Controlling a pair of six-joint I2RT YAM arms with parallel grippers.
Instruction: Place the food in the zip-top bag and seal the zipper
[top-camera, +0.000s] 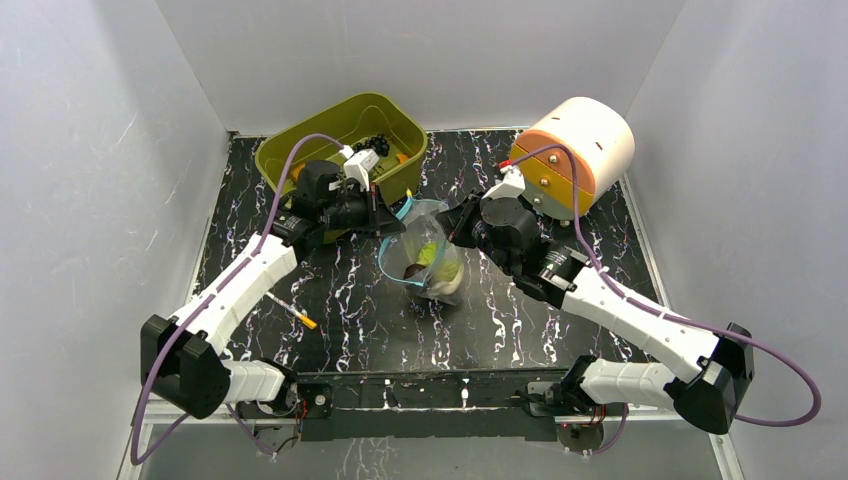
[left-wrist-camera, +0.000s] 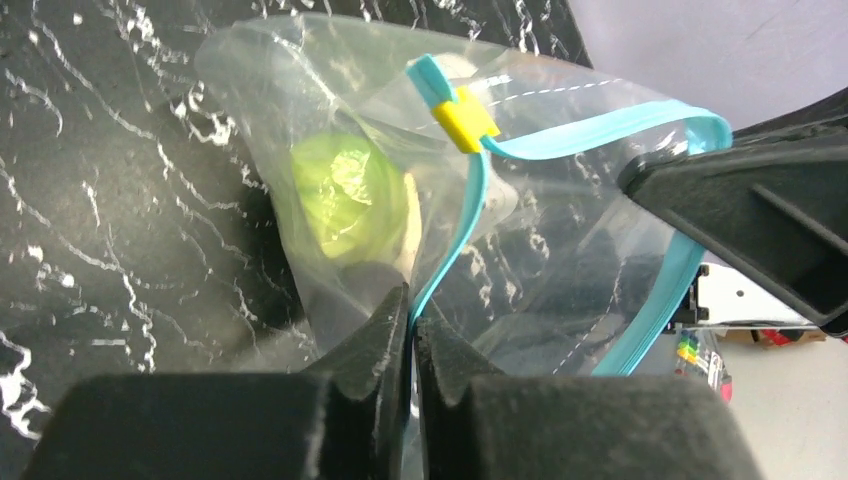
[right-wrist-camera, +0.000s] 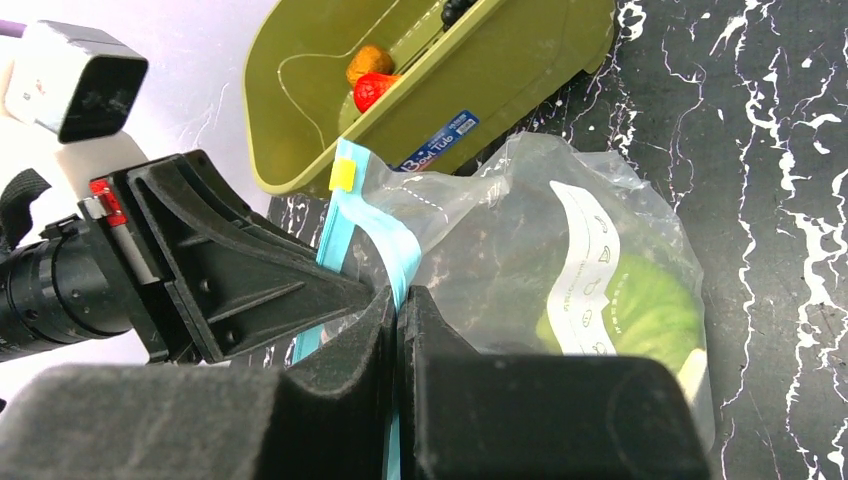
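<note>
The clear zip-top bag (top-camera: 430, 280) stands upright mid-table, its blue zipper rim (left-wrist-camera: 615, 125) lifted, with a yellow slider (left-wrist-camera: 462, 120) on it. Inside, green food (left-wrist-camera: 345, 195) and a pale item show through the plastic. My left gripper (top-camera: 390, 225) is shut on the rim at the bag's left side; in the left wrist view the blue strip runs into its fingertips (left-wrist-camera: 385, 350). My right gripper (top-camera: 455, 230) is shut on the rim at the other side, the strip between its fingertips in the right wrist view.
An olive tub (top-camera: 300, 140) with fruit stands at the back left, close behind the bag. A peach-and-yellow rounded box (top-camera: 580, 150) sits at the back right. An orange-capped pen (top-camera: 300, 315) lies front left. The front middle of the table is clear.
</note>
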